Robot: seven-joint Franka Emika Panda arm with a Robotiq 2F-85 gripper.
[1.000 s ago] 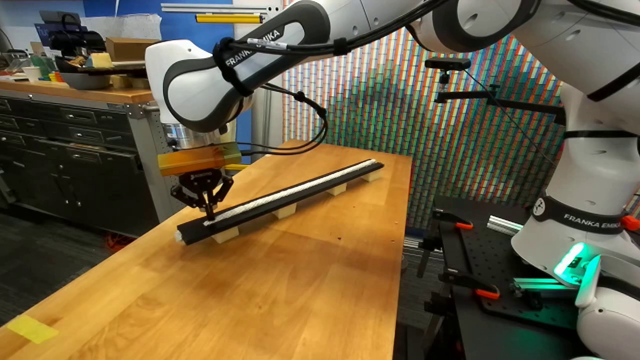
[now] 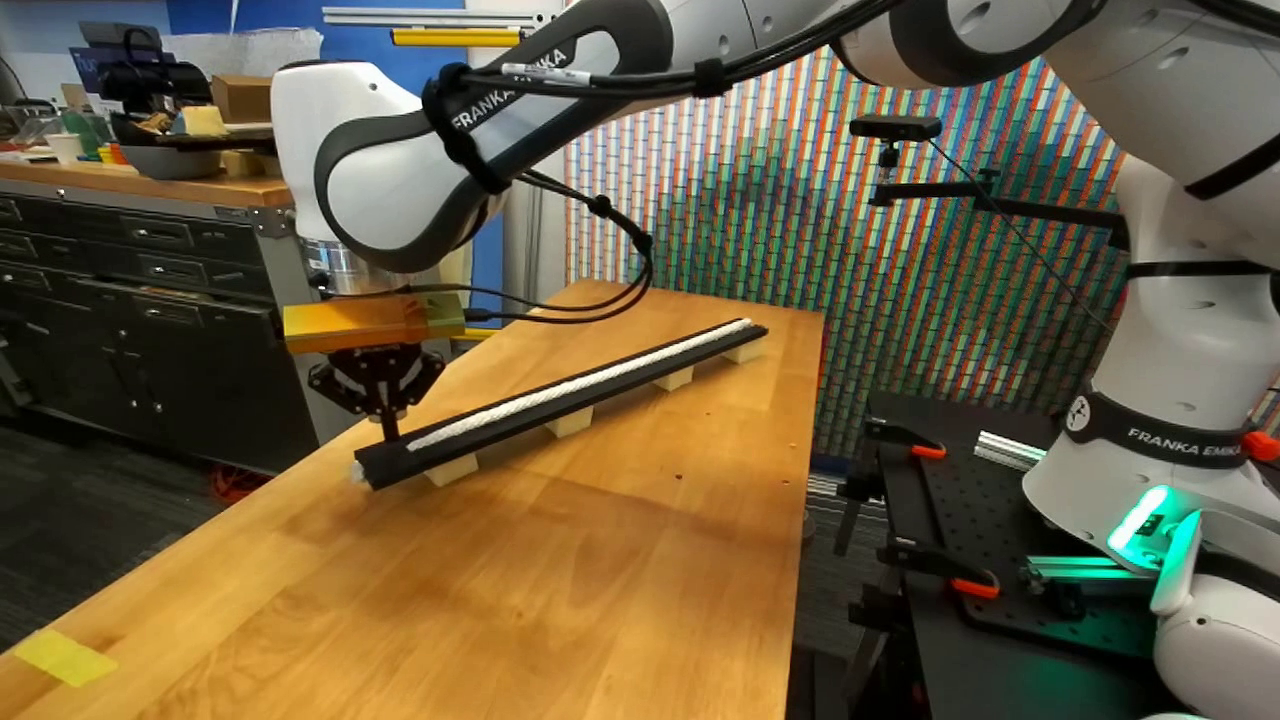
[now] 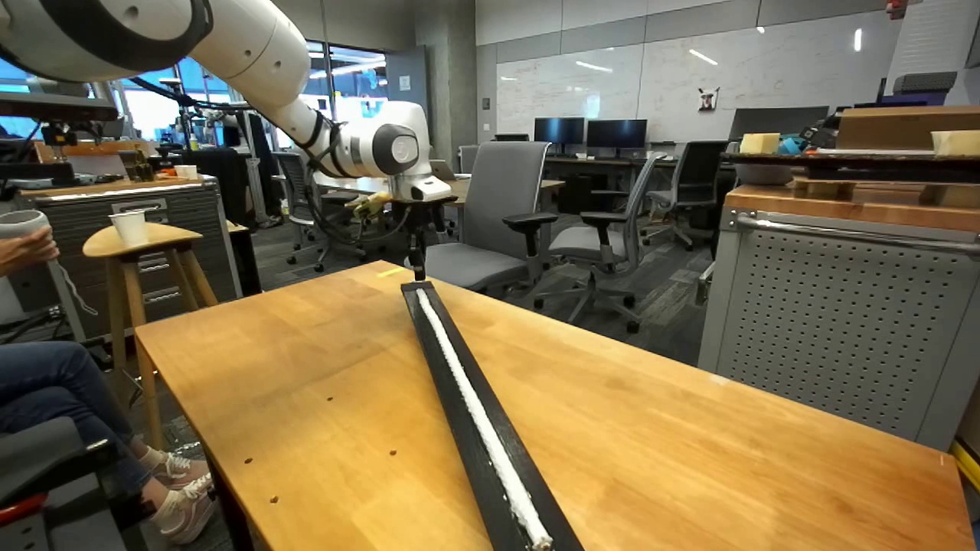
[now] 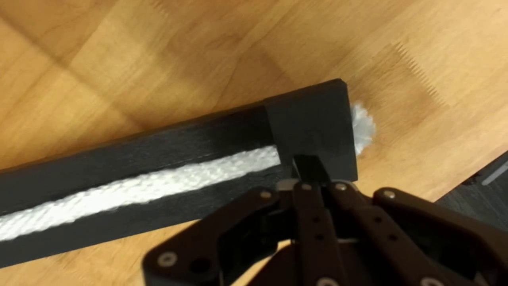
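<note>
A white rope point(image 2: 576, 382) lies along a long black channel point(image 2: 600, 390), which is raised on small wooden blocks. At the channel's near end in exterior view 1, a black cover point(image 4: 314, 124) spans it, and the rope's frayed tip point(image 4: 362, 128) pokes out beyond. My gripper is shut, with nothing visible between its fingers. Its fingertips are over the cover's edge in the wrist view, near where the rope point(image 4: 190, 181) passes under. Whether they touch the cover cannot be told. From exterior view 2, the gripper point(image 3: 419, 274) stands at the channel's far end.
Wooden blocks point(image 2: 570, 421) hold the channel off the wooden table point(image 2: 624, 552). Yellow tape point(image 2: 66, 656) marks a table corner. Broad areas of tabletop on both sides of the channel are clear. A person's legs point(image 3: 64, 404) are beside the table in exterior view 2.
My gripper has shifted left in exterior view 1, from above the rope near the cover to over the cover at the channel's end. The rope and channel look unmoved.
</note>
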